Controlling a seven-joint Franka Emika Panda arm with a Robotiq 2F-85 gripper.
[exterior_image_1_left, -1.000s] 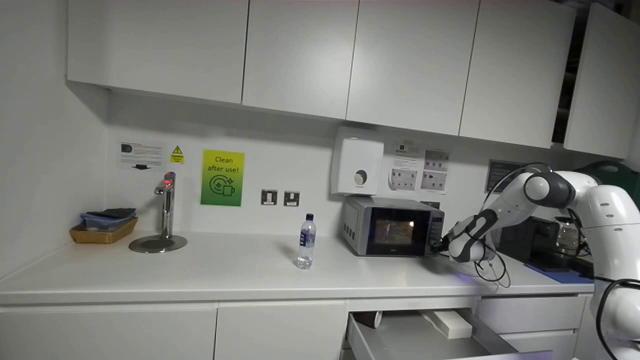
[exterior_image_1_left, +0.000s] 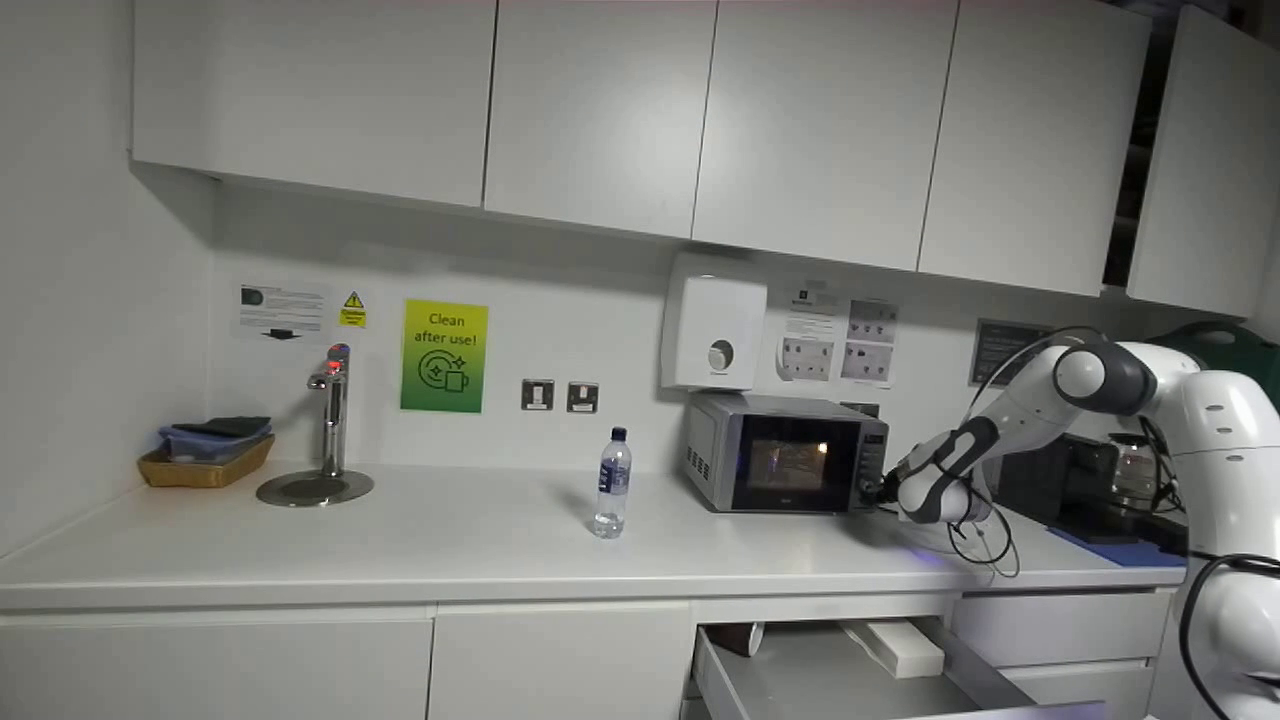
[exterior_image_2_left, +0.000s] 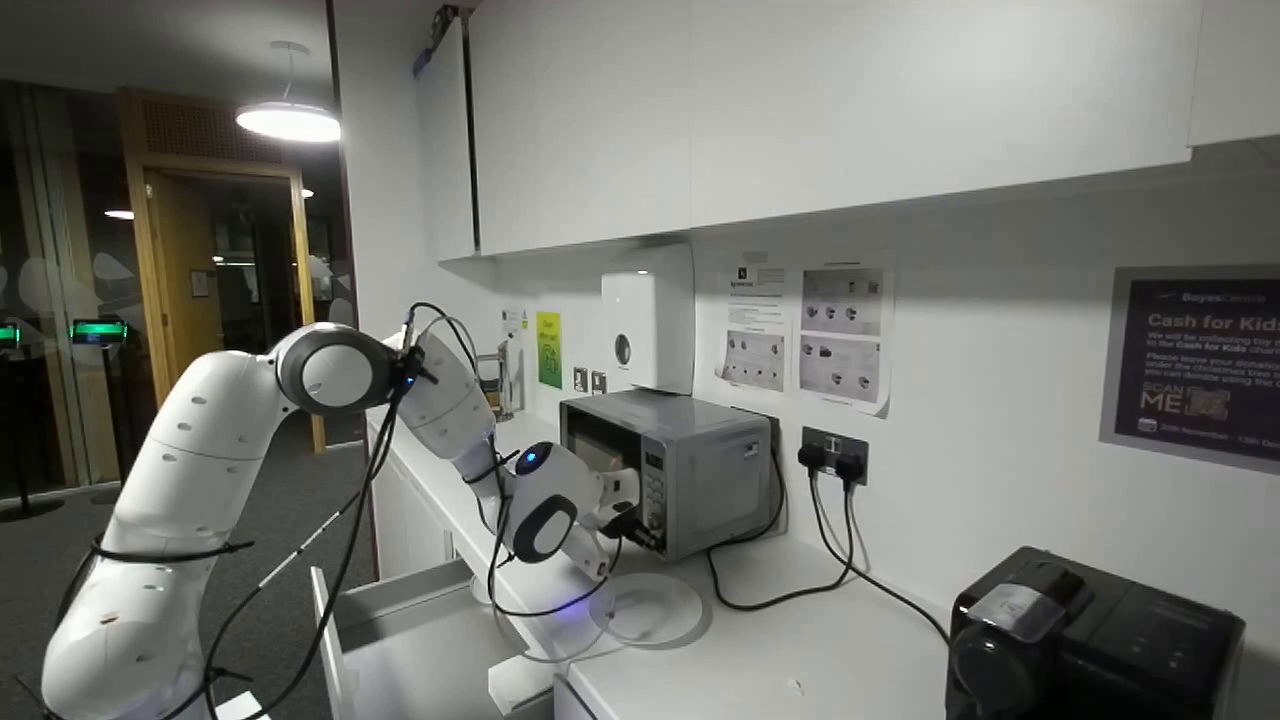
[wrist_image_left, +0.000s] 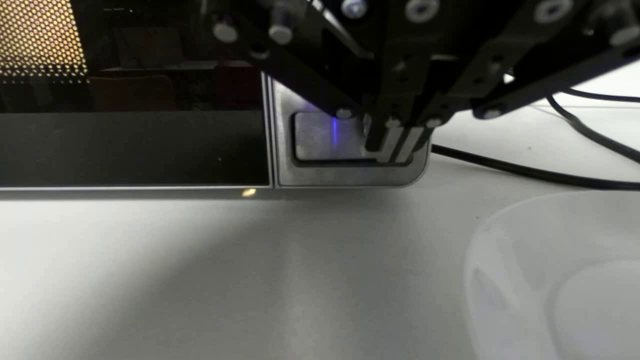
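Note:
The grey microwave (exterior_image_1_left: 782, 454) stands on the counter, its door closed and its inside lit. At the lower right of its front is a wide, flat button (wrist_image_left: 327, 137). In the wrist view my gripper is shut, nothing showing between its fingers, and its tips lie over the right end of that button. Whether they touch it I cannot tell. Exterior view 2 has the arm reaching to the control panel (exterior_image_2_left: 654, 480), where the gripper partly hides the lower panel. A clear plate (exterior_image_2_left: 648, 610) lies on the counter in front of the microwave's right side.
Below the counter a drawer (exterior_image_1_left: 792, 678) is pulled out, with a white box (exterior_image_1_left: 897, 648) inside. A water bottle (exterior_image_1_left: 612, 486) stands left of the microwave. Black cables (exterior_image_2_left: 768, 600) run across the counter to the right. The counter's left half is mostly clear.
The arm has shifted very slightly in exterior view 1, with its gripper still at the microwave's lower right. Nothing else has visibly moved.

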